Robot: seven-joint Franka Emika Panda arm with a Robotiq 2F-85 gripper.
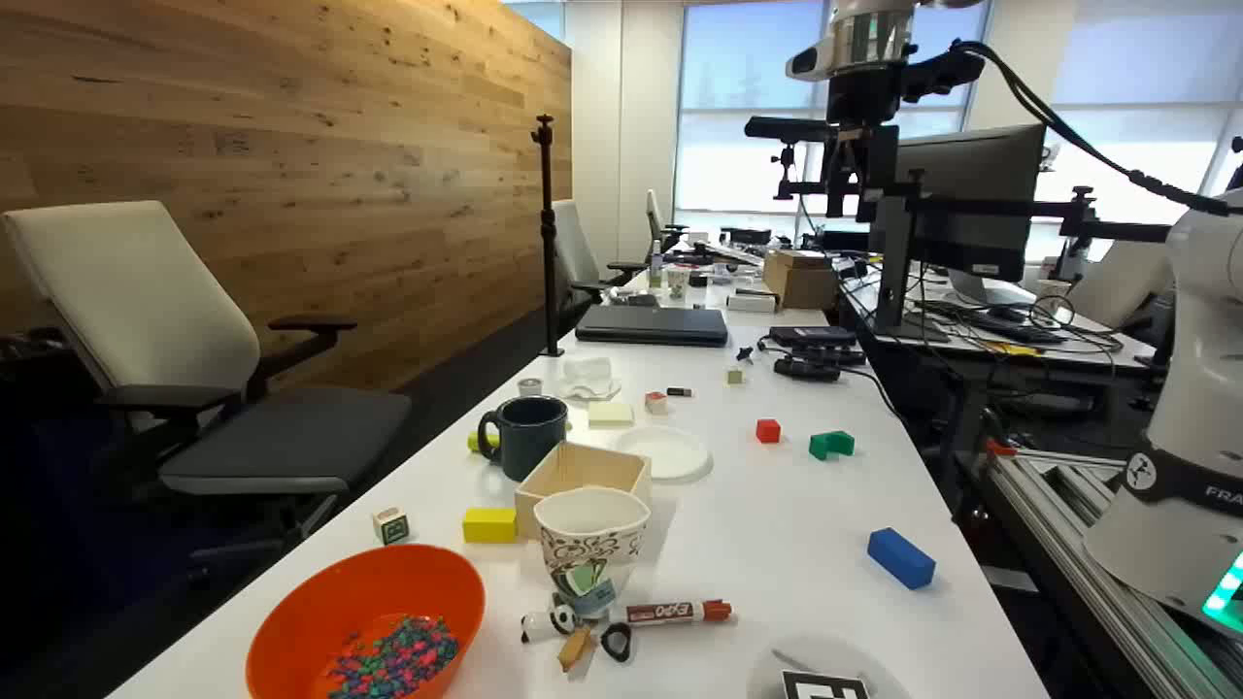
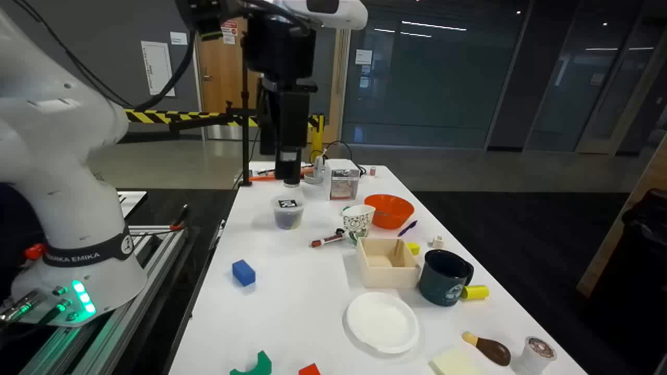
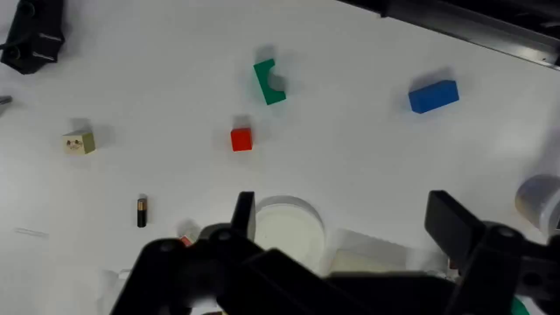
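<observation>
High above the white table, my gripper stands open, its two black fingers wide apart with nothing held between them. In the wrist view a red cube (image 3: 241, 139) and a green arch block (image 3: 268, 83) lie on bare table, and a blue block (image 3: 433, 96) lies off to the right. A round white paper plate (image 3: 288, 236) shows between the fingers, far below. The exterior views show a square wooden box (image 2: 388, 277), a patterned paper cup (image 2: 358, 219), a dark mug (image 2: 442, 278) and an orange bowl (image 2: 388, 211) with colourful bits in it (image 1: 396, 658).
A red marker (image 1: 679, 612) lies near the paper cup. Yellow blocks (image 1: 489, 525) sit by the box. A lidded plastic tub (image 2: 288, 212) and a white box (image 2: 341, 179) stand at one end. Around the red, green and blue blocks the table is clear.
</observation>
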